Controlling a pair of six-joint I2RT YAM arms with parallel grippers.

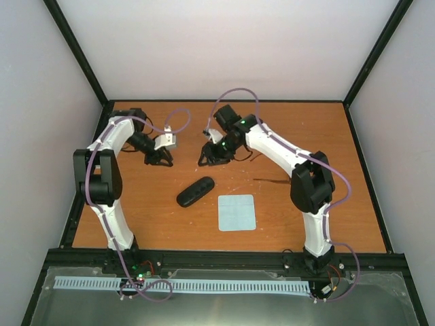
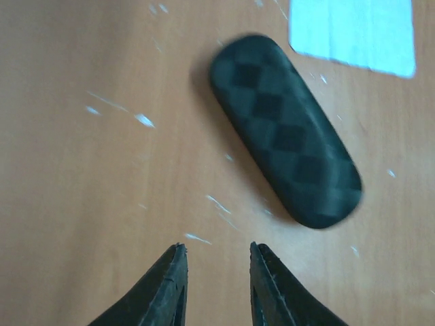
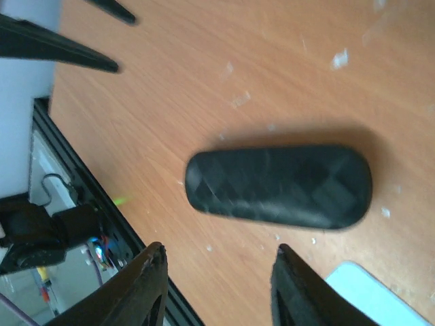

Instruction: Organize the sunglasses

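Note:
A black, elongated glasses case (image 1: 195,191) lies on the wooden table, also filling the middle of the left wrist view (image 2: 285,132) and the right wrist view (image 3: 277,183). My left gripper (image 1: 160,160) is left of and above it, fingertips (image 2: 170,261) apart with nothing visible between them. My right gripper (image 1: 209,157) is above and beyond the case, its fingers parted and empty. Thin brown sunglasses (image 1: 272,180) lie at the right, partly hidden under the right arm.
A pale blue cloth (image 1: 236,212) lies right of the case near the front. Free table surrounds these, bounded by a black frame (image 1: 217,258).

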